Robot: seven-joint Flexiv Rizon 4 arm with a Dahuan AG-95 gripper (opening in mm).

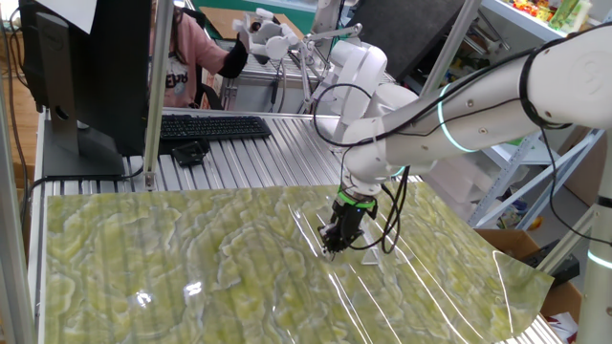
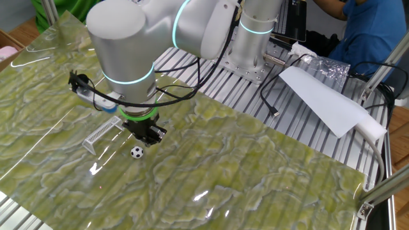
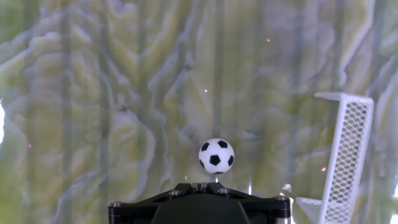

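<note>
A small black-and-white soccer ball (image 3: 216,156) rests on the green marbled sheet, just ahead of my gripper in the wrist view. The fingers are together, and the ball lies outside them; whether they touch it I cannot tell. Exterior view 2 has the ball (image 2: 137,152) close beside the gripper (image 2: 155,137), toward the goal side. A white toy goal with a mesh back (image 3: 349,155) stands to the right in the wrist view. From exterior view 1, the gripper (image 1: 331,250) is low over the sheet and the ball cannot be made out.
The marbled sheet (image 1: 191,258) is otherwise clear and shiny with glare. Behind it are a keyboard (image 1: 215,127) and a monitor (image 1: 91,86). A white panel (image 2: 323,99) and loose cables lie near the arm's base. People sit beyond the table.
</note>
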